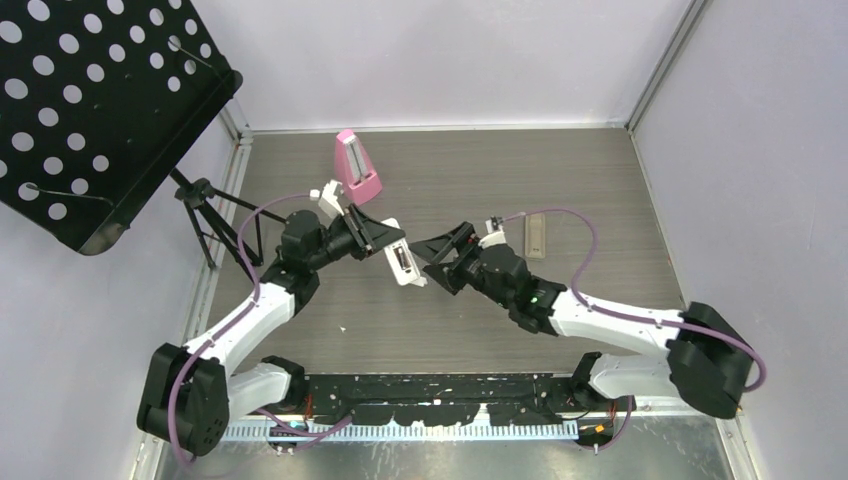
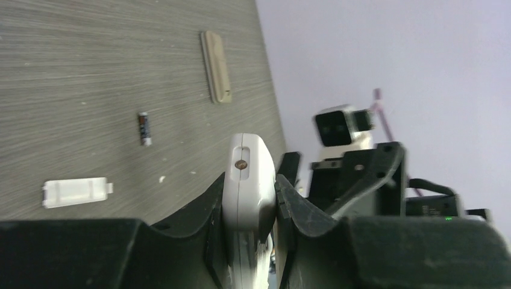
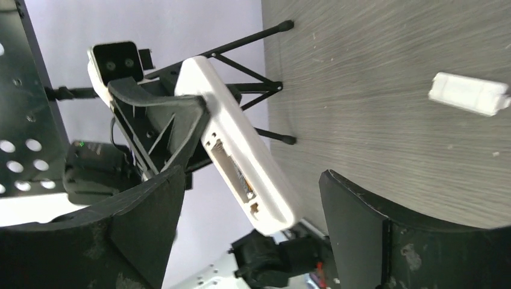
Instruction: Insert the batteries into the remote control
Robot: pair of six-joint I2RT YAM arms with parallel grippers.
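Note:
My left gripper (image 1: pixel 385 235) is shut on the white remote control (image 1: pixel 402 262), held in mid-air; in the right wrist view its open battery compartment (image 3: pixel 232 171) shows something metallic inside, too blurred to identify. My right gripper (image 1: pixel 430 258) stands open just right of the remote, its fingers apart from it. In the left wrist view a small dark battery (image 2: pixel 144 129) lies on the floor, along with a white battery cover or similar flat piece (image 2: pixel 75 192).
A pink metronome-like object (image 1: pixel 357 172) stands at the back. A beige flat block (image 1: pixel 535 236) lies to the right. A black perforated stand (image 1: pixel 100 110) occupies the left. Floor at back right is clear.

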